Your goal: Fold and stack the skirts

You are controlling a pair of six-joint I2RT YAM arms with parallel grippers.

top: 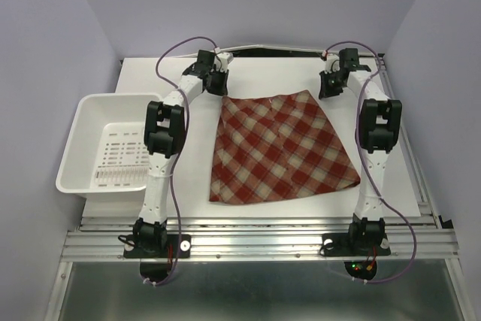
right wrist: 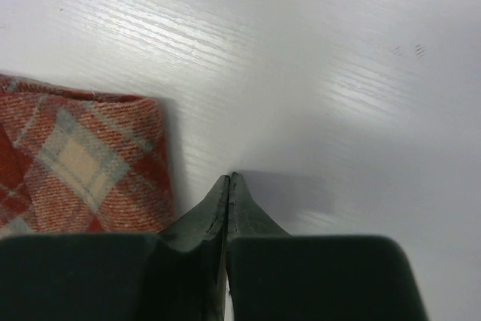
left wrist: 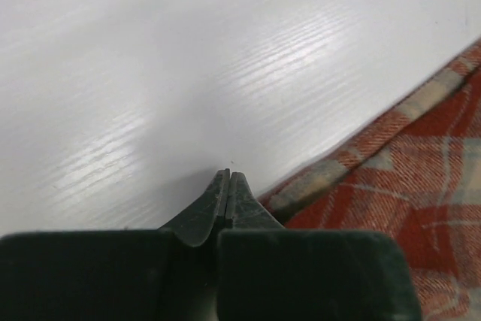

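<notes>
A red and beige plaid skirt (top: 263,148) lies spread on the white table, its waist edge toward the back. My left gripper is at the skirt's upper left corner, its fingers closed together. The waistband (left wrist: 323,174) runs in under them, and the corner itself is hidden there. Just outside the upper right corner (right wrist: 139,114), my right gripper is shut, with bare table around its tips and no cloth between them. From above, the left gripper (top: 222,89) touches the skirt while the right gripper (top: 325,94) stands beside it.
An empty white basket (top: 69,157) stands at the left, close beside the left arm. Bare white table (top: 274,73) lies behind the skirt, with more free room to its right. A metal rail (top: 255,234) runs along the front edge.
</notes>
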